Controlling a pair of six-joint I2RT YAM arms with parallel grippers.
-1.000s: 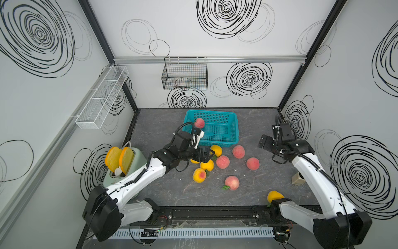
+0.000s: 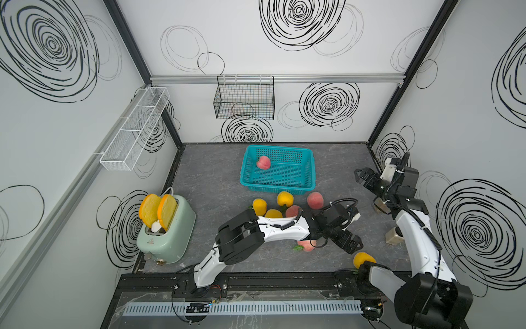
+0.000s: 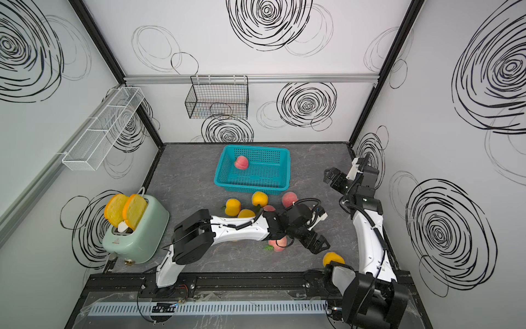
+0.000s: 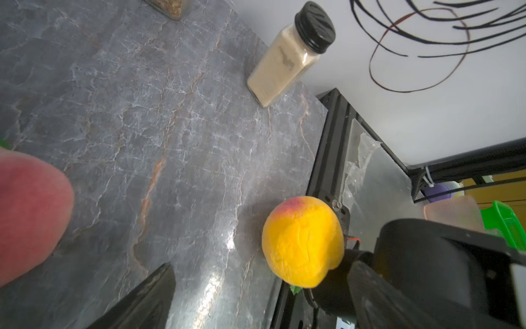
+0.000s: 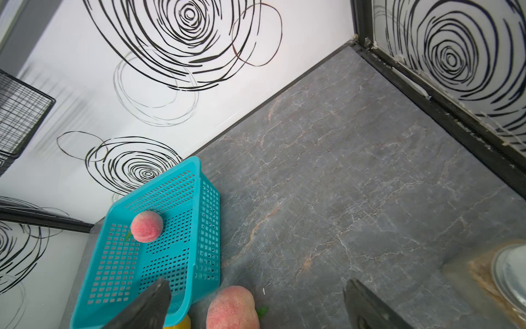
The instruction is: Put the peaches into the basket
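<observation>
One pink peach (image 5: 146, 226) lies inside the teal basket (image 2: 277, 187). Before the basket, yellow peaches (image 2: 285, 198) and pink peaches (image 2: 315, 200) are grouped, some hidden behind my left arm. Another pink peach (image 2: 307, 245) is partly covered by that arm. By the front edge rests a yellow peach (image 4: 302, 241), close to the right arm's base. My left gripper (image 2: 355, 244) is open and empty, above and just short of that yellow peach. To the basket's right, my right gripper (image 2: 361, 176) is also open, holding nothing.
Jars (image 2: 393, 236) stand along the right side of the table, one with a black lid (image 4: 315, 27). A green toaster (image 2: 169, 235) occupies the left. The table (image 5: 328, 164) right of the basket is bare.
My left arm has swung from beside the basket across the peaches to the front right. The right gripper has shifted slightly right and back. The peach in the basket has stayed put.
</observation>
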